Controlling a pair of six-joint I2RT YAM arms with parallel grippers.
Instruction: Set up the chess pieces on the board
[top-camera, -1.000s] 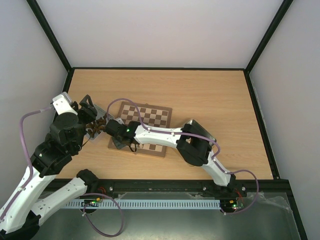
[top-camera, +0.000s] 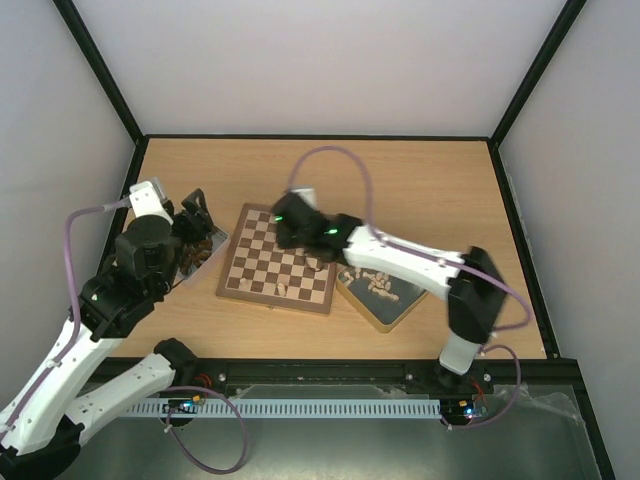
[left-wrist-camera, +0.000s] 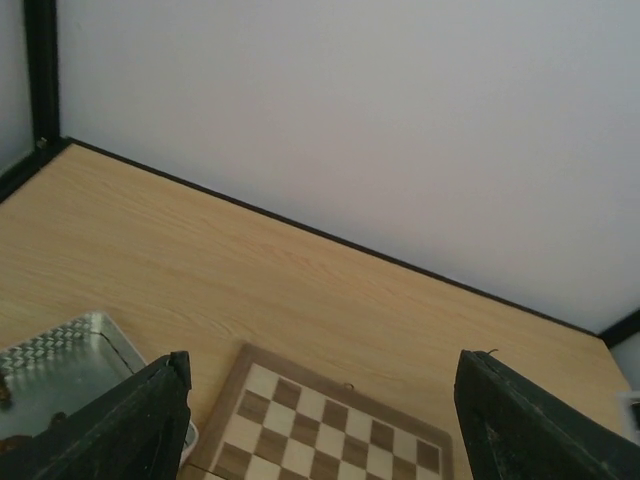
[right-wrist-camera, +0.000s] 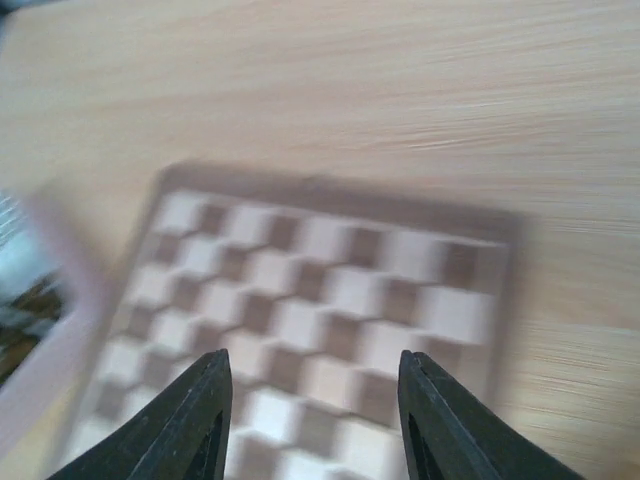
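The chessboard (top-camera: 250, 270) lies mid-table, a few light pieces visible on its near part in the top view. My left gripper hangs raised at the left, open, looking over the board and a bin of dark pieces (left-wrist-camera: 50, 390). My right gripper is open above the board, with nothing seen between its fingers; its view and the arm are blurred by motion. A shallow box (top-camera: 395, 310) right of the board holds light pieces, partly behind the right arm.
The wooden table (top-camera: 430, 180) is clear at the back and far right. Walls with dark frames border it. The right arm spans the middle-right of the table.
My right arm has swung up and to the right from the board's left side, uncovering more of the light pieces' box. The left arm has shifted slightly.
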